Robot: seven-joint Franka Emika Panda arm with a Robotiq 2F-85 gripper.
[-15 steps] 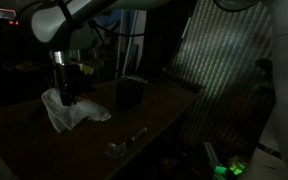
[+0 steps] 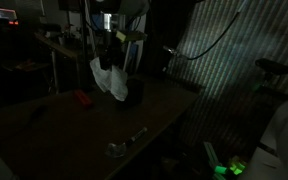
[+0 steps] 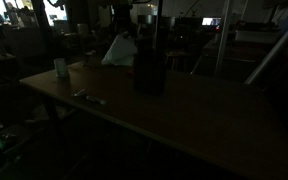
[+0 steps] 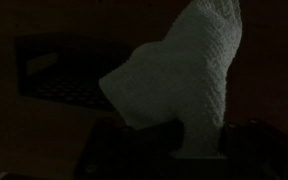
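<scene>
A white cloth (image 2: 109, 80) hangs from my gripper beside and partly in front of a black basket (image 2: 135, 93) on the table, seen in exterior view 1. In the wrist view the cloth (image 4: 189, 75) runs up from between the dark fingers of the gripper, which is shut on it. The open basket (image 4: 64, 70) lies to the left there. From the other side, exterior view 2 has the cloth (image 3: 121, 50) just left of the dark basket (image 3: 149, 76). Dim light hides the fingertips in both exterior views.
A red object (image 2: 82, 98) lies on the table left of the cloth. Close to the table's edge is a shiny utensil-like object (image 2: 124, 145). A whitish cup (image 3: 61, 68) stands at a table edge.
The arm has carried the cloth rightward in exterior view 1, from the left part of the table to beside the basket. The cloth now hangs higher, and the red object shows clear of it.
</scene>
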